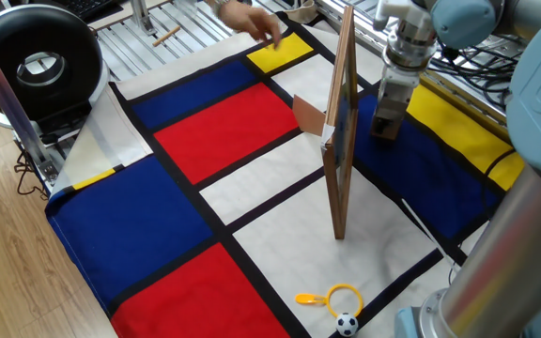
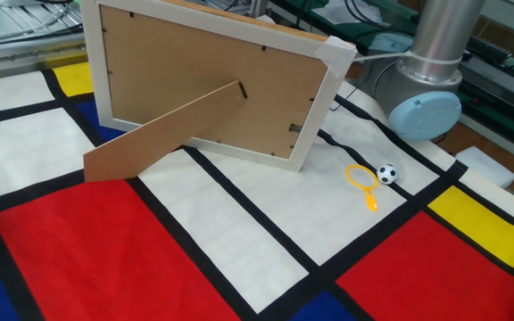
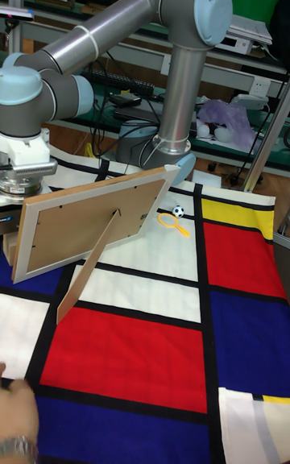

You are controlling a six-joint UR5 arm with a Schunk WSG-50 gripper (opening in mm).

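A picture frame (image 1: pixel 339 141) stands on edge on the patterned cloth, its wooden back (image 2: pixel 186 76) and propped-out stand (image 2: pixel 163 134) facing the second exterior view. Behind its front side, over a blue patch, my gripper (image 1: pixel 387 129) points down, apart from the frame as far as shows. Its fingers are too small and dark to make out. The frame hides the gripper in the second view and most of it in the third. A yellow ring with a handle (image 1: pixel 309 299) lies flat on white cloth, beside a small black-and-white football (image 1: pixel 347 324).
A person's hand (image 1: pixel 252 21) is over the far edge of the cloth. The red and blue patches (image 1: pixel 158 216) left of the frame are bare. A black round device (image 1: pixel 40 66) stands off the left corner; cables (image 1: pixel 477 84) lie behind the arm.
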